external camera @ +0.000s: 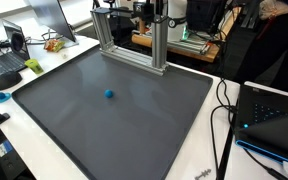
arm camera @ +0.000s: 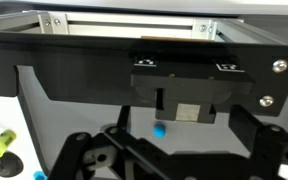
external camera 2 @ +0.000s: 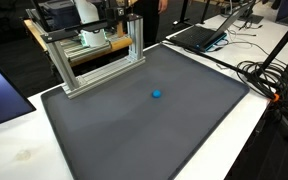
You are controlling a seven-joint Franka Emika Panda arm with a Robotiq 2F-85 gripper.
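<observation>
A small blue object (external camera: pixel 109 93) rests on the dark grey board (external camera: pixel 104 130), and it also shows as a blue spot (arm camera: pixel 160 130) in the wrist view. My gripper is open in the wrist view, its dark fingers apart. Between them, in the image, sits a black fixture (arm camera: pixel 189 80) on a black bar, with a small greyish-brown block (arm camera: pixel 188 112) at its lower part. Whether a finger touches the fixture is unclear. I cannot make out the gripper clearly in either exterior view.
A metal frame (external camera 2: pixel 104 75) stands at the board's edge. The board (external camera 2: pixel 134 125) is otherwise bare. A laptop (external camera: pixel 16 42) and a yellow-green item (external camera: pixel 33 66) lie at the far left, and a cable (external camera: pixel 215 120) runs along the right side.
</observation>
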